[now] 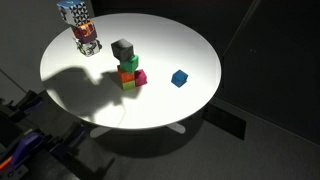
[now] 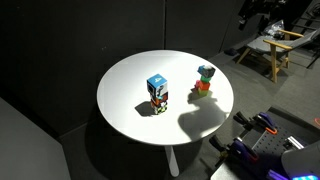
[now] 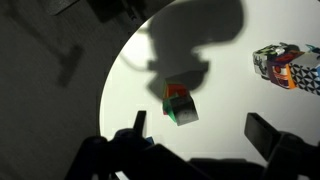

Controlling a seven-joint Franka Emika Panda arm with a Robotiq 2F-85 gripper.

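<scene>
A small stack rises from the table, with a lime cube (image 1: pixel 128 85) at the bottom, then an orange cube (image 1: pixel 125 75), a green cube (image 1: pixel 130 63) and a dark grey cube (image 1: pixel 122 49) on top. Against its base sits a pink cube (image 1: pixel 140 77). The blue cube (image 1: pixel 179 78) stands alone to the right. In the wrist view my gripper is open, its fingers (image 3: pixel 265 135) wide apart and nothing held. The grey top (image 3: pixel 182 109) shows beyond the gap, and the blue cube is mostly hidden by the left finger.
Patterned boxes (image 2: pixel 158 92) form a taller stack elsewhere on the round white table (image 2: pixel 125 95). Bare tabletop surrounds the blue cube. A wooden chair (image 2: pixel 275 45) stands off the table on the far right.
</scene>
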